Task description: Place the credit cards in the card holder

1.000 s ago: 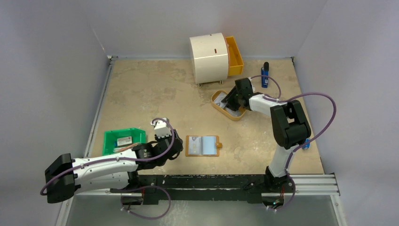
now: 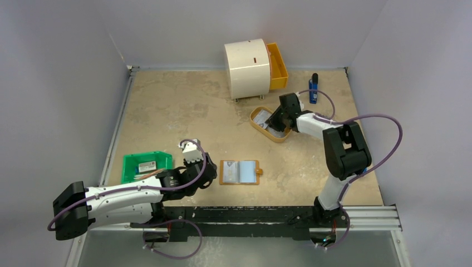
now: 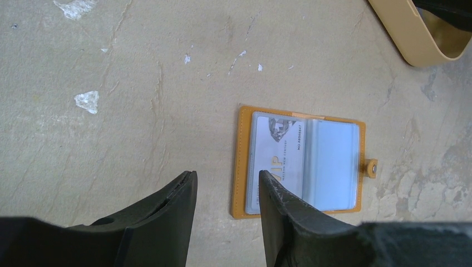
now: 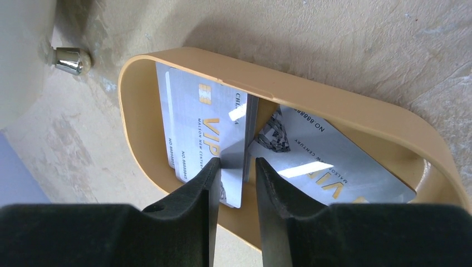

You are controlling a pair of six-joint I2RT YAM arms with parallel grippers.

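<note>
In the right wrist view, silver VIP cards lie in a tan oval box (image 4: 356,114): a stack (image 4: 200,122) on one side, another card (image 4: 328,161) at an angle beside it. My right gripper is in the box at the stack's edge, fingertips apart; whether they grip a card is unclear. The open card holder (image 3: 241,161), brown with clear sleeves and a card showing inside, lies on the table. My left gripper hangs over the table left of the holder, open and empty.
A white drum-shaped machine (image 2: 245,69) with a yellow tray stands behind the box. A green bin (image 2: 131,167) is at the left, blue tools (image 2: 313,92) at back right. The middle of the table is clear.
My right arm has shifted very slightly to the right over the box since a second ago. The left arm has not visibly moved.
</note>
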